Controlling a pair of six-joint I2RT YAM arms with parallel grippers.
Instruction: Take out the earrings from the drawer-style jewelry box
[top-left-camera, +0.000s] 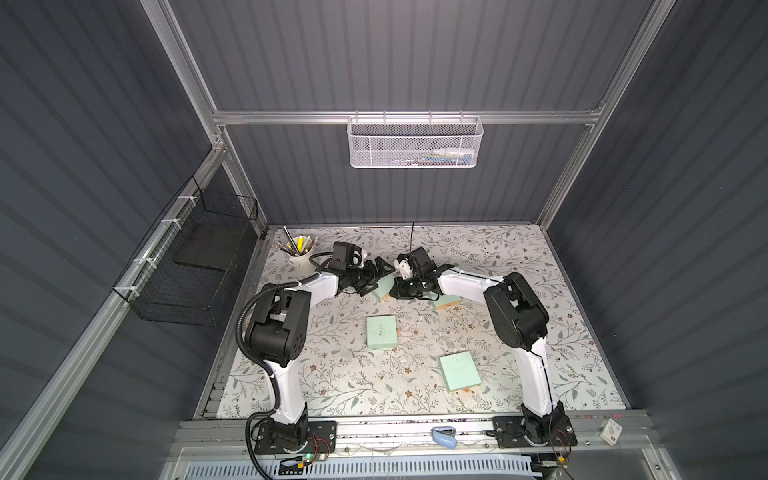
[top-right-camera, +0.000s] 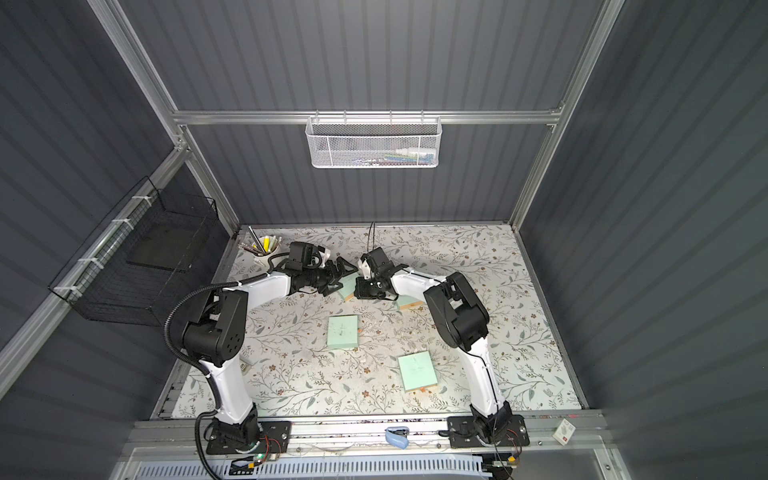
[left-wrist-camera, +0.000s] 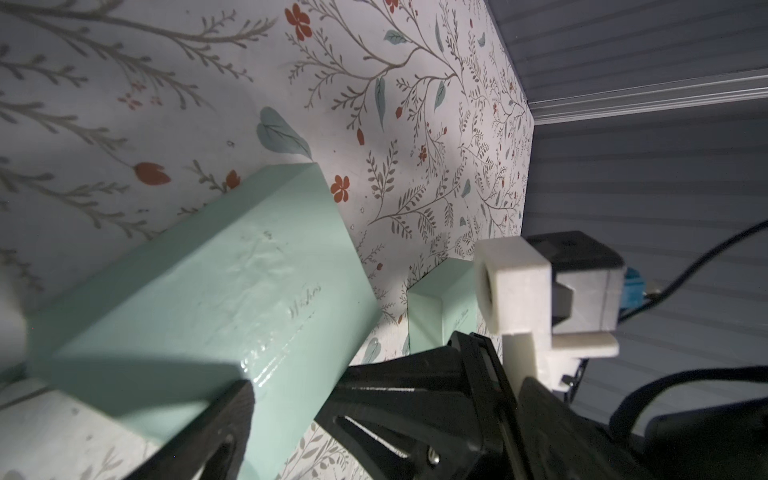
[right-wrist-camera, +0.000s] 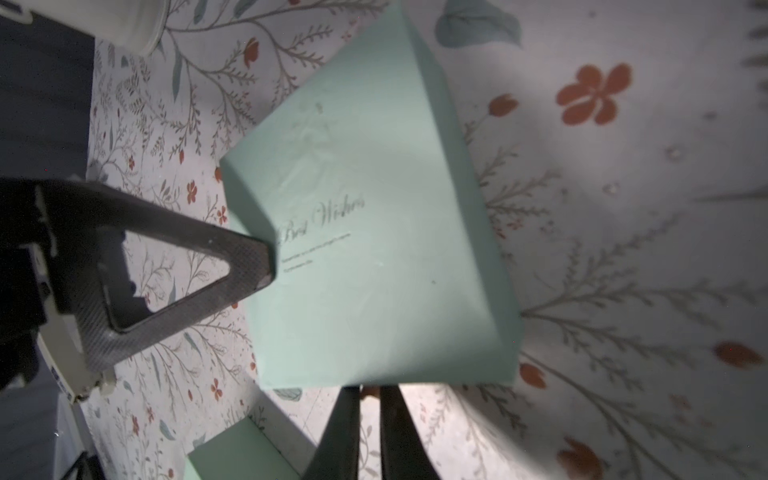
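A mint-green box (right-wrist-camera: 352, 240) with "Best Wishes" on its top lies on the floral table between my grippers. My left gripper (top-left-camera: 380, 278) stands open at it; one left finger (right-wrist-camera: 232, 268) meets the box's edge in the right wrist view. Coming from the other side, my right gripper points at the box's near edge, its fingers parted by a narrow gap. A small orange-brown tab (right-wrist-camera: 369, 392) shows at that edge, just beyond the fingertips; I cannot tell whether they touch it. No drawer interior or earrings are visible.
Three more mint boxes lie around: one partly under the right arm (top-left-camera: 446, 302), one in the middle (top-left-camera: 381, 332), one near the front (top-left-camera: 460, 371). A pen cup (top-left-camera: 301, 254) stands at back left. The table's right side is clear.
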